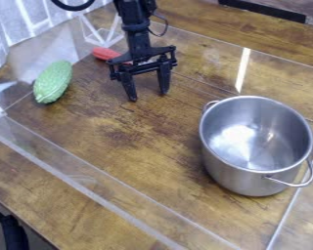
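The black robot gripper (145, 78) hangs over the back middle of the wooden table, its fingers pointing down with no object visible between them. A red elongated object (105, 53) lies just behind it, partly hidden by the arm. A green corn-like object (52, 81) lies to the left, apart from the gripper. A large steel pot (250, 145) with two side handles stands empty at the right.
The wooden table (120, 166) is clear in the front middle and behind the pot. Clear plastic edging runs along the left and right sides, and light cloth or plastic lies at the back left.
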